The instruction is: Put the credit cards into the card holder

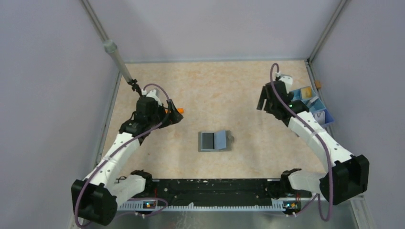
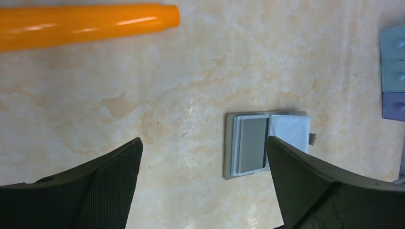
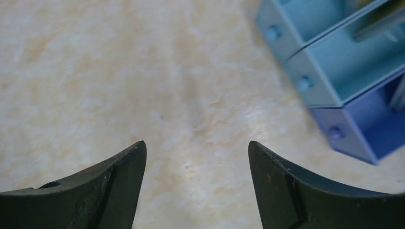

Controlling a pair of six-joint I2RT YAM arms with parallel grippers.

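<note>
The grey card holder (image 1: 214, 141) lies open on the table in front of the arms, one half a dark clear-window pocket (image 2: 251, 143). A pale blue-white flat panel (image 2: 292, 129) covers its right half; whether that is a card or a flap I cannot tell. No loose card shows clearly. My left gripper is open above bare table, left of the holder, nothing between its fingers. To the right, beside the blue bins, my right gripper hangs open and empty over the table.
Three blue bins (image 3: 305, 85) with contents stand at the right edge, partly behind the right arm. An orange cylinder (image 2: 86, 24) lies at the left beside a tripod stand. The table's middle and back are clear.
</note>
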